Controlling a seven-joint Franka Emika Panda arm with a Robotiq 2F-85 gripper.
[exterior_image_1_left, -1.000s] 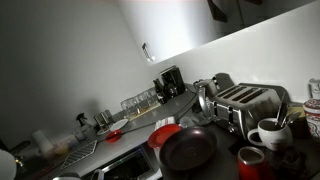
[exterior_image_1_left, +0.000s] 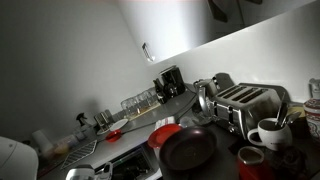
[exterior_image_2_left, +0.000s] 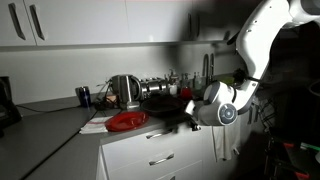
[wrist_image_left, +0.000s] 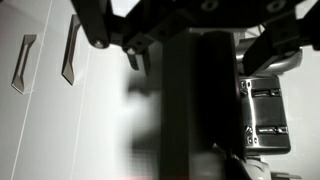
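My gripper shows at the top of the wrist view, its dark fingers apart and nothing seen between them. Beneath it run the pale cabinet front and the counter's front edge (wrist_image_left: 175, 115). In the second exterior view, the white arm (exterior_image_2_left: 228, 108) reaches in from the right, its gripper end low near the counter's front edge. A black frying pan (exterior_image_1_left: 188, 148) lies on the counter with a red plate (exterior_image_1_left: 163, 133) beyond it. That plate (exterior_image_2_left: 127, 121) is also clear in the second exterior view. The silver toaster (exterior_image_1_left: 247, 107) stands by the wall.
A white mug (exterior_image_1_left: 271, 134) holding utensils and a red mug (exterior_image_1_left: 253, 162) stand near the toaster. The drawer handles (wrist_image_left: 24, 62) stick out from the cabinet front. A kettle (exterior_image_2_left: 128, 90) stands at the back; the counter (exterior_image_2_left: 55, 140) left of the plate is largely bare.
In the first exterior view, the white arm at the lower left has moved into the picture and shows more of itself. The kitchenware has not moved.
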